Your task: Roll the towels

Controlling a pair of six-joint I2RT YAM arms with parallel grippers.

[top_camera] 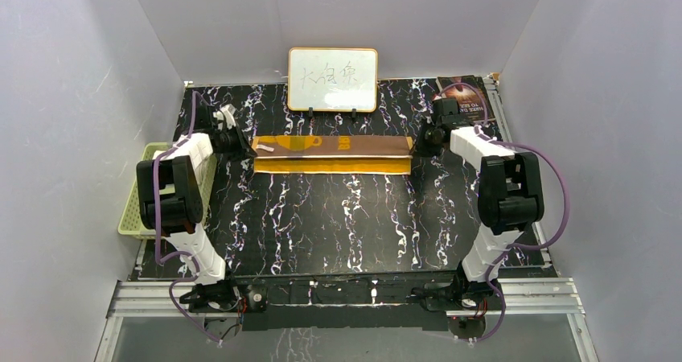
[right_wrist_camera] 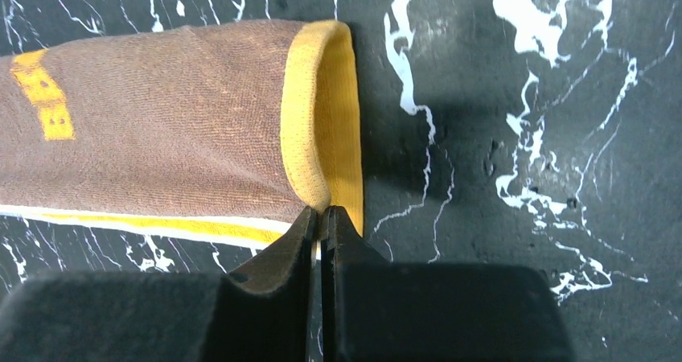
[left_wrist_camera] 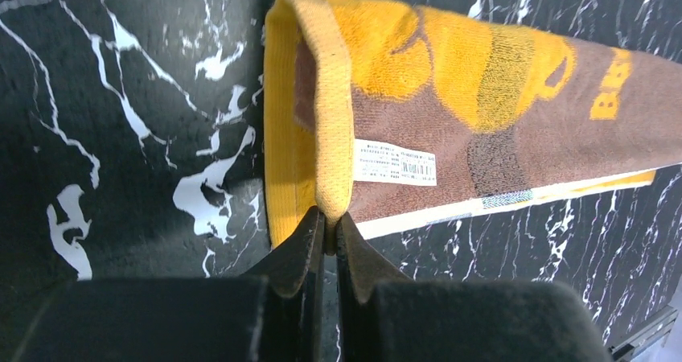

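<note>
A brown and yellow towel point(top_camera: 370, 146) lies folded lengthwise across the table, its brown flap over a yellow layer that shows as a strip along the near side. At the flap's left near corner, my left gripper is shut on the towel's yellow edge. My right gripper is shut at the opposite corner, the thin yellow edge point(right_wrist_camera: 299, 129) running into its fingertips. A white label point(left_wrist_camera: 394, 162) lies on the brown side near the left end. Between the layers the fabric is hidden.
A green basket point(top_camera: 129, 215) stands at the left, partly under the left arm. The whiteboard point(top_camera: 332, 79) is behind the towel, and a dark book point(top_camera: 473, 104) lies at the back right. Bare marbled table point(top_camera: 338, 225) stretches in front of the towel.
</note>
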